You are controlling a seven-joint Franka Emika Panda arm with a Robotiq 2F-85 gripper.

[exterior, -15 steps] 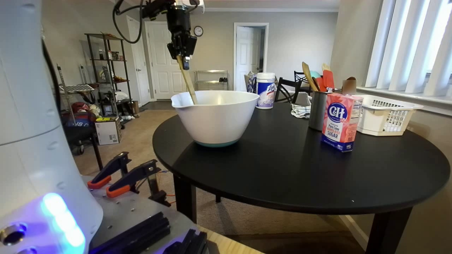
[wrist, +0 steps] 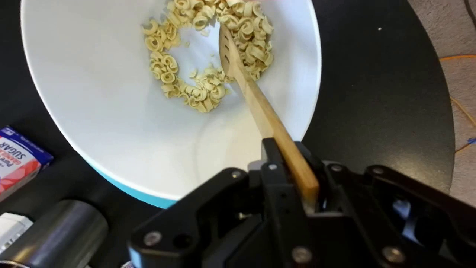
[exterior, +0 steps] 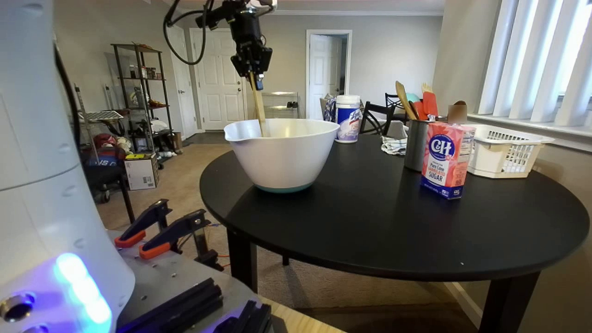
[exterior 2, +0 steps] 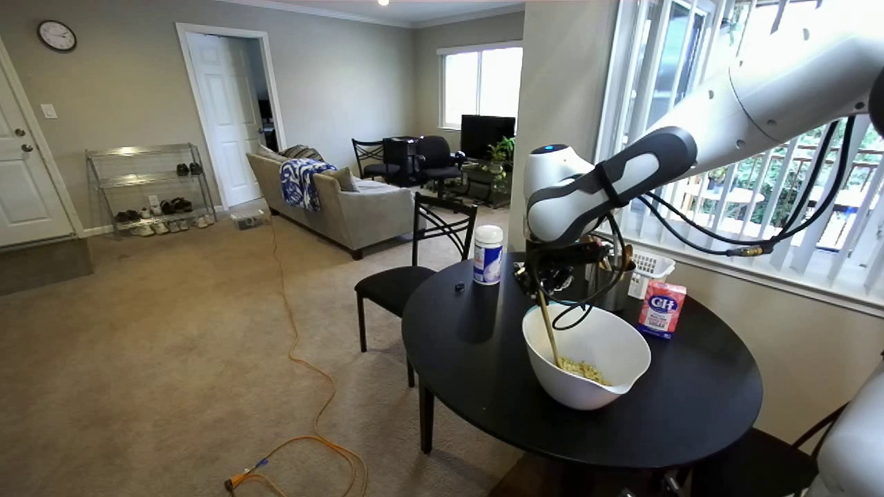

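Observation:
A wooden slotted spoon (wrist: 261, 105) is held by its handle between the fingers of my gripper, which is shut on it. The spoon's head lies down inside the white mixing bowl (wrist: 111, 98), among curled pale pasta (wrist: 254, 40). The pasta forms a rough ring around a bare patch of the bowl's floor. From the side, the gripper (exterior: 253, 72) hangs above the rim of the bowl (exterior: 283, 158), with the spoon (exterior: 258, 102) slanting into it. In the second exterior view the spoon (exterior 2: 548, 331) leans against or near the bowl's far-left side; contact is unclear.
On the round black table (exterior: 360, 222) stand a sugar box (exterior: 442, 161), a metal utensil holder (exterior: 416, 145), a white basket (exterior: 505, 152) and a wipes canister (exterior: 348, 119). The table's front right is clear. A cable loop (exterior 2: 580, 319) dangles over the bowl.
My gripper has shifted a little to the right in exterior view 1, carrying the spoon along; the spoon now stands more upright. The bowl has not moved.

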